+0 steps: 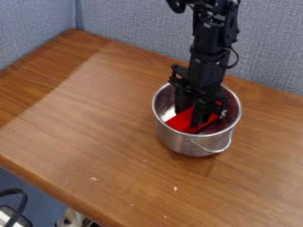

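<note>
A steel pot (182, 142) with a wire handle stands on the wooden table at the right of centre. A red object (185, 121) lies inside it. My black gripper (199, 113) reaches down from above into the pot, to the red object. It appears shut on the red object, though its fingertips are partly hidden by the pot and dark against it.
The wooden table (83, 124) is bare to the left and front of the pot. Grey padded walls (130, 27) stand behind it. Dark cables (14, 195) show beyond the table's edge at the bottom left.
</note>
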